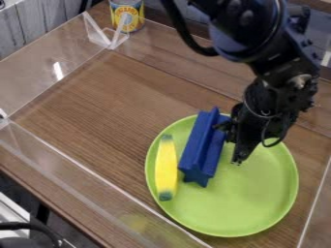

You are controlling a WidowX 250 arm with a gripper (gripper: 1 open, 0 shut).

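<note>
A green plate (pixel 246 199) rests on the wooden table. On its left side lies a yellow banana (pixel 167 165), upright along the plate. Just right of it is a dark blue block (pixel 199 150), slightly slanted. My black gripper (pixel 237 136) is low over the plate at the right side of the block's upper part, shut, its fingertips near or against the block; I see nothing clearly held between them.
A can (pixel 126 15) stands at the back left corner. Clear plastic walls edge the table at left and front. The wooden surface left of the plate is bare.
</note>
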